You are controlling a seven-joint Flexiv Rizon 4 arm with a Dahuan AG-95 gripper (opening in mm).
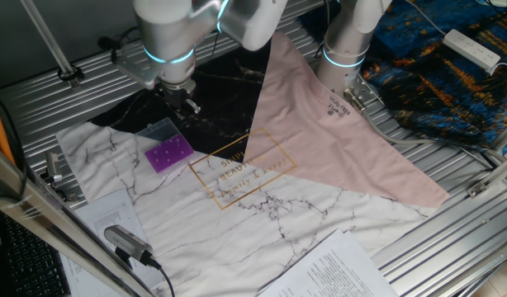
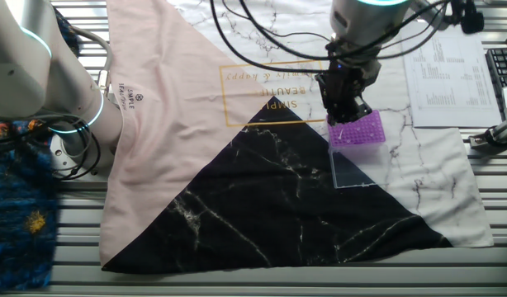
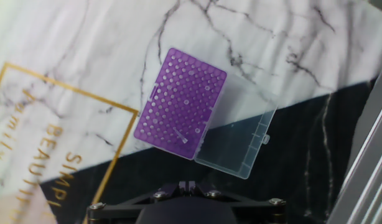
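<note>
A purple rack [image 3: 181,102] with rows of small holes lies flat on the marbled cloth, its clear hinged lid [image 3: 237,127] folded open beside it. One small clear piece, like a pipette tip [image 3: 181,136], lies slantwise on the rack near a corner. At the bottom of the wrist view, my gripper has its fingertips together, with nothing visible between them. In exterior view 1 the gripper [image 1: 191,106] hangs above the black part of the cloth, just past the lid. From exterior view 2, the gripper [image 2: 353,114] overlaps an edge of the purple rack [image 2: 357,130].
Printed papers [image 1: 332,268] lie along the cloth's front edge. A dark keyboard [image 1: 26,247] and a metal post stand at the left, near a small grey device [image 1: 128,242]. A white power strip [image 1: 471,49] sits far right. The cloth's middle is clear.
</note>
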